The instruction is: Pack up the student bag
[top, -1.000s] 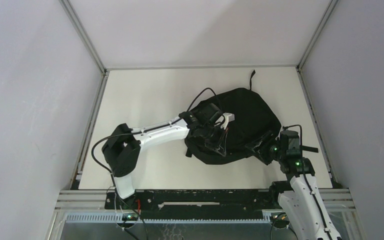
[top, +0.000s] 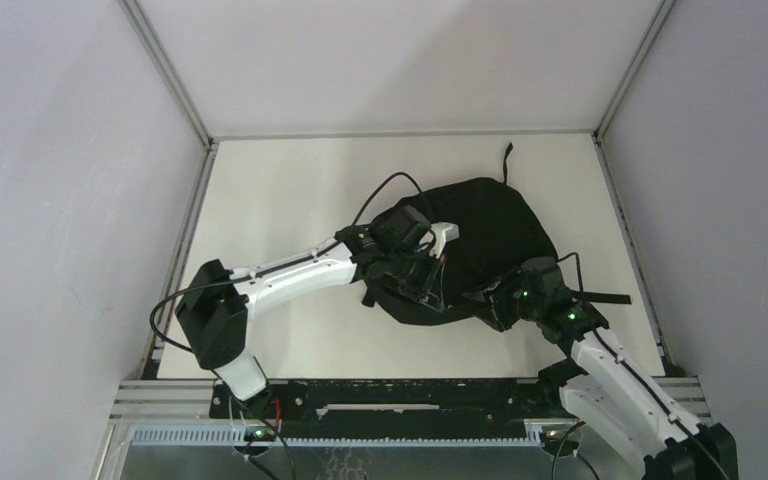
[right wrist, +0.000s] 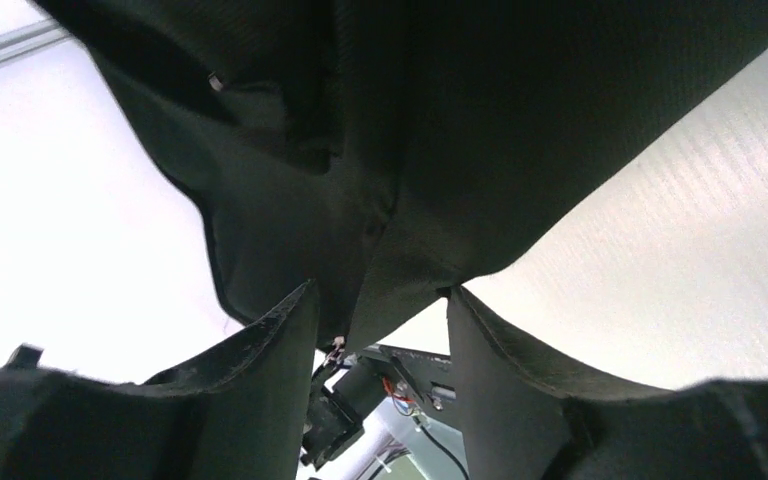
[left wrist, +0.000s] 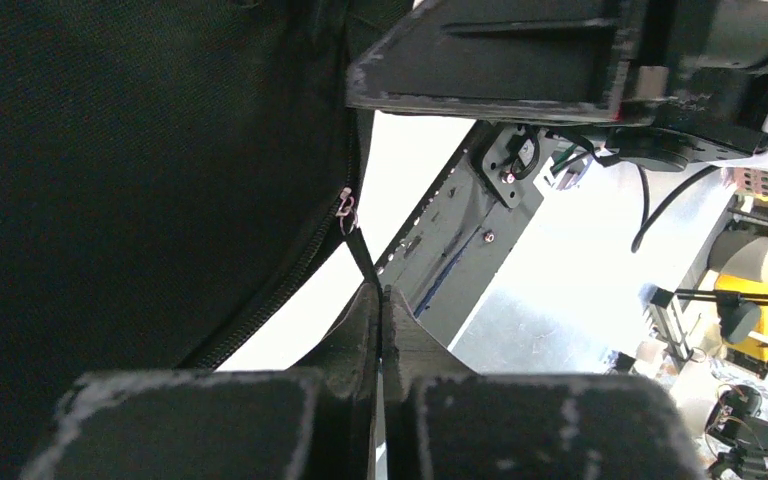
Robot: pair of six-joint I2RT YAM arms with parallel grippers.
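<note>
A black fabric bag (top: 490,220) lies flat on the white table. My left gripper is shut on the zipper pull, a thin black tab hanging from a metal slider (left wrist: 348,205) on the bag's zip (left wrist: 270,300). My right gripper is part open at the bag's near-right part, with dark fabric (right wrist: 400,260) showing between and beyond its fingers; whether it grips any cannot be told. In the top view both grippers sit low over the bag's near side.
The white table (top: 280,180) is clear to the left and behind the bag. Its front rail (top: 380,395) runs below the arms. Walls enclose the sides and back.
Both arms have shifted left in the top view, the right one further, bringing its gripper closer to the left one. The bag has moved slightly.
</note>
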